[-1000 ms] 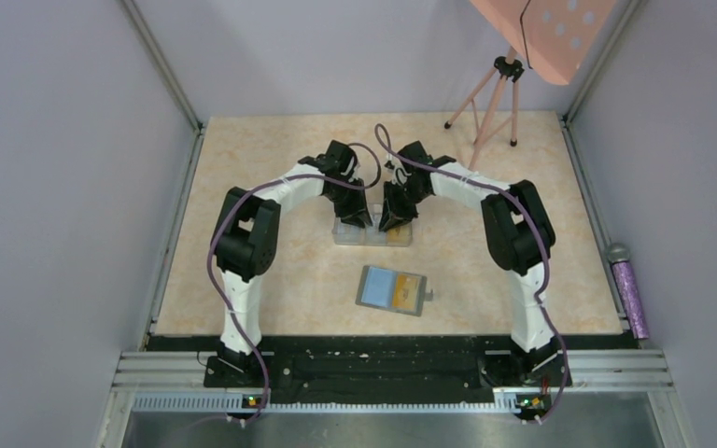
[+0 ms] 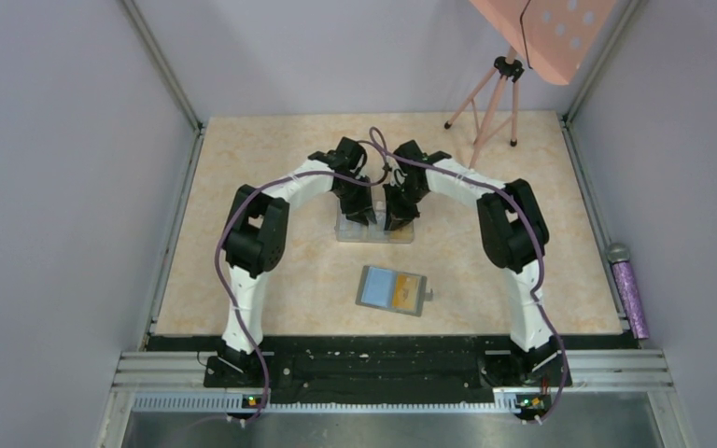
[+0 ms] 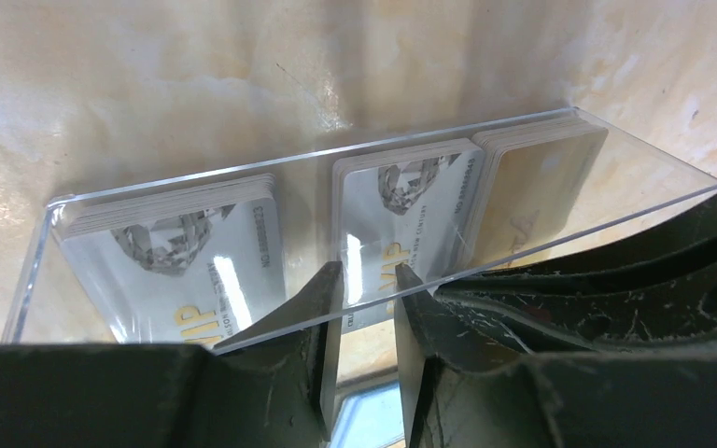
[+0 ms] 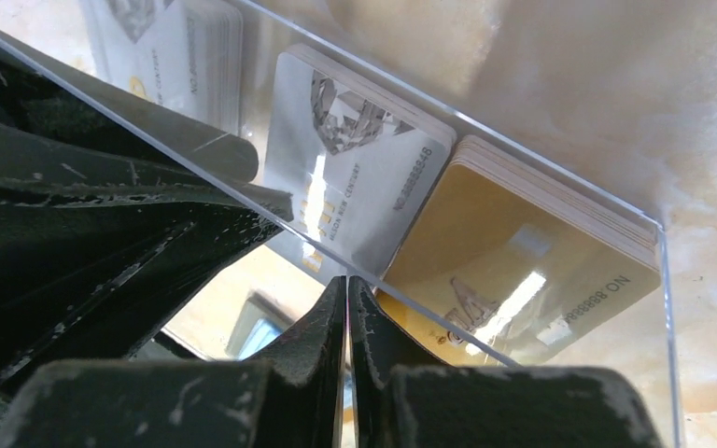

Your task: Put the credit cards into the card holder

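A clear box (image 2: 374,238) holds three stacks of cards. In the left wrist view these are a left silver stack (image 3: 233,238), a middle silver stack (image 3: 434,201) and a gold stack (image 3: 546,177). My left gripper is partly open over the middle stack at the box's near rim, with only a view of that stack between its fingers. My right gripper is shut with nothing between its tips, by the near rim where the middle silver and gold stacks meet. The grey card holder (image 2: 360,286) lies nearer the table's front, showing a blue card (image 2: 378,287) and a gold card (image 2: 405,292).
Both grippers are close together over the box, the left one's black fingers (image 4: 177,187) crowding the right wrist view. A pink tripod (image 2: 499,93) stands at the back right. The left side of the table is bare, and a glittery purple thing with a silver top is at the right edge.
The clear box has shifted slightly to the right and back. Both grippers have moved a little to the right, the left one closer to the right one. The card holder has stayed put.
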